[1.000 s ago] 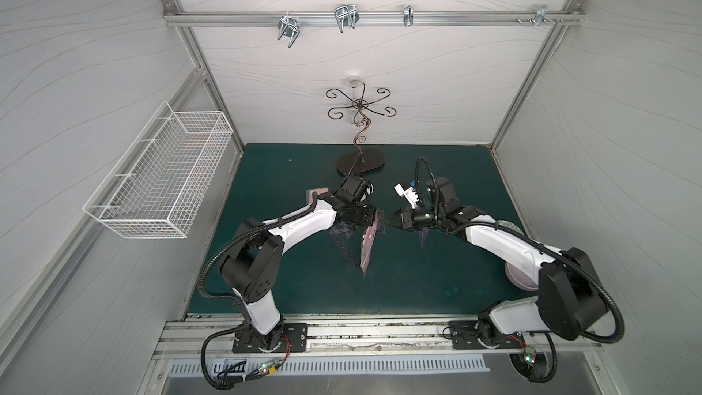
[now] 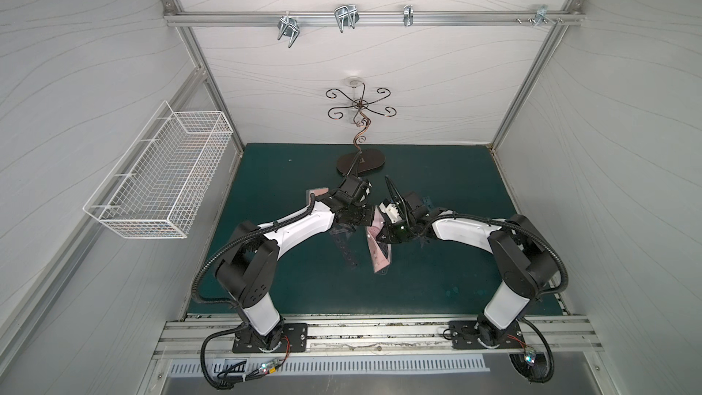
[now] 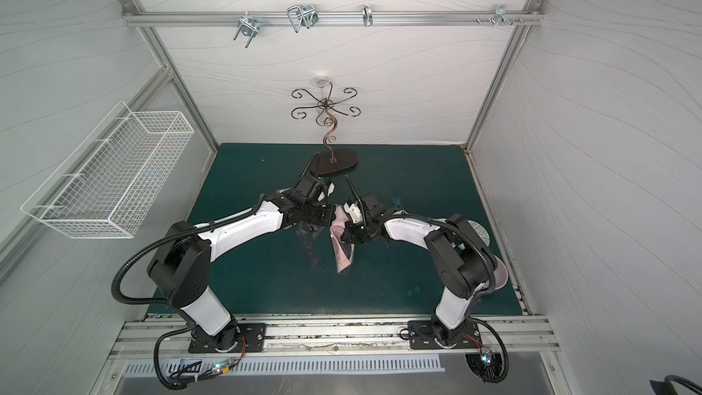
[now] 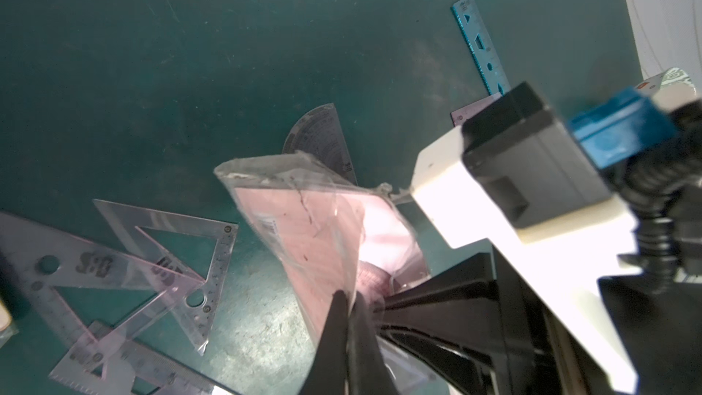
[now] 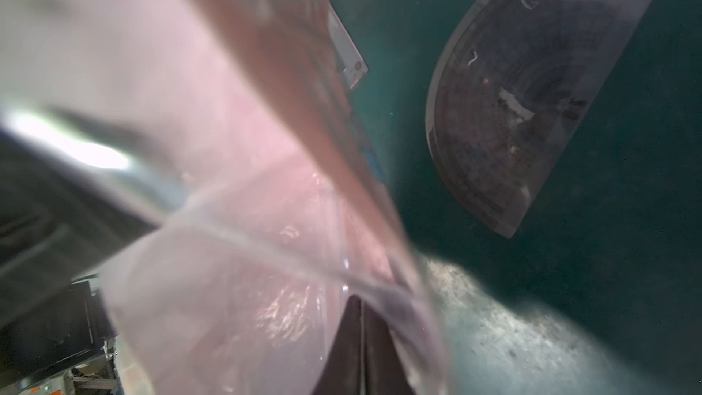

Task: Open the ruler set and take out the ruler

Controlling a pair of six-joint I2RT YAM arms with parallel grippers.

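Note:
A clear pouch with a pink sheet (image 4: pixel 303 237) hangs between the two arms, its upper edge gaping in the left wrist view. My left gripper is shut on the thin film of this pouch. From the right, the fingers (image 4: pixel 431 314) of my other gripper reach in against the pink sheet. In the right wrist view the right gripper has its fingertips close together amid film; whether they pinch it I cannot tell. Out on the green table lie a clear protractor (image 5: pixel 526 95), clear set squares (image 4: pixel 80 267) and a blue ruler (image 4: pixel 479 44).
A dark lamp-like stand (image 2: pixel 361 161) with curled arms stands behind the grippers. A white wire basket (image 2: pixel 164 175) hangs on the left wall. Behind the right arm sits a pale bowl (image 3: pixel 501 274). The table's front area is mostly clear.
My right gripper has moved left from beside the pouch onto it. The pouch has turned, showing more of its pink face and swinging slightly right. The left arm has hardly moved.

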